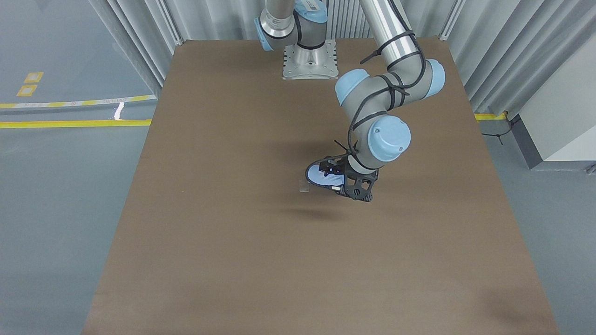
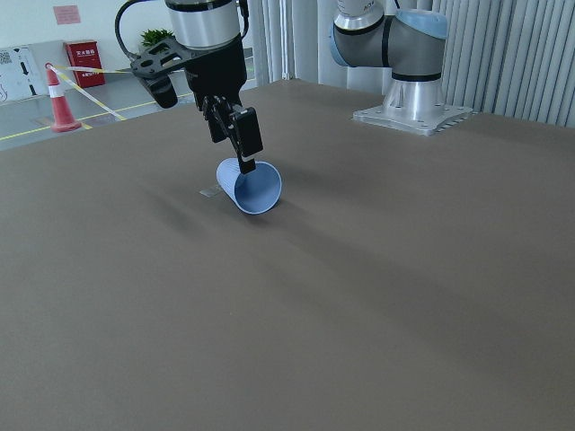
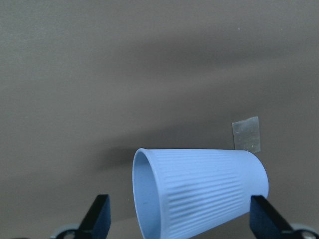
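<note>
A light blue ribbed cup lies on its side on the brown table. In the left view its open mouth faces that camera, beside a small clear tape patch. My gripper hangs low over the cup, its two black fingers apart at the bottom of the wrist view, open, one on each side of the cup's image. In the front view the gripper and wrist cover most of the cup.
The base of my own arm stands at the table's back. The rest of the tabletop is clear. A red cone stands on the floor beyond the table in the left view.
</note>
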